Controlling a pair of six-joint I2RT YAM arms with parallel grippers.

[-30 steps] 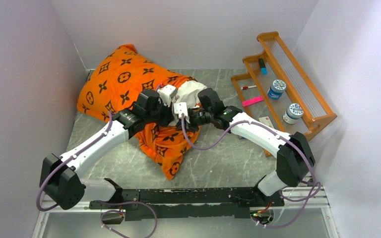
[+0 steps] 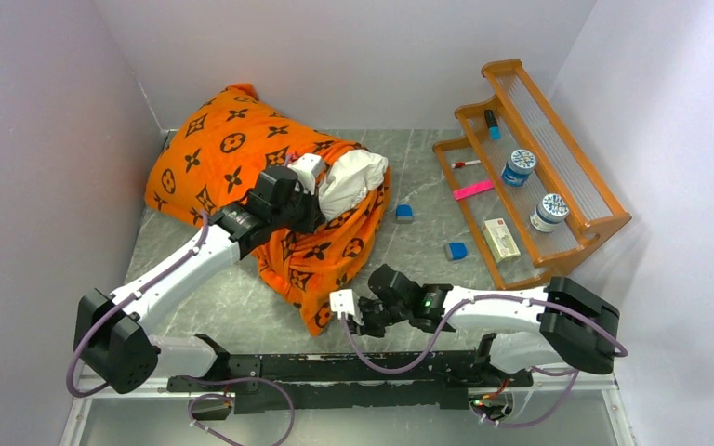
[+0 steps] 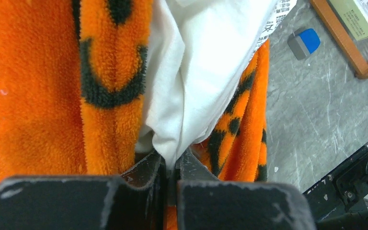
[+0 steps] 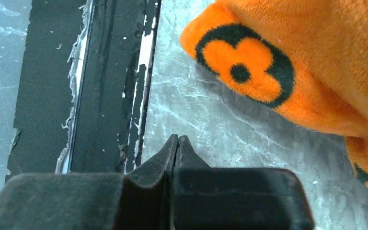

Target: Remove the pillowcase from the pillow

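Note:
The orange pillowcase (image 2: pixel 232 141) with dark motifs covers most of the pillow at the back left, and its loose end hangs toward the front edge. White pillow (image 2: pixel 351 181) shows at the case's opening on the right. In the left wrist view, my left gripper is shut on a gathered fold of the white pillow (image 3: pixel 201 67), with orange cloth on both sides. My right gripper is shut with nothing visible between its fingers. It is over the grey table near the front edge, apart from the pillowcase's corner (image 4: pixel 239 67).
A wooden rack (image 2: pixel 604 223) with jars, a box and pens stands at the right. Two blue-grey blocks, one the nearer block (image 2: pixel 456 251), lie between the pillow and the rack. Bare grey table (image 2: pixel 214 307) shows at the front left.
My right gripper has moved from beside the white cloth down toward the front edge, away from the pillow. The cloth at the opening has shifted. My left arm has stayed nearly still.

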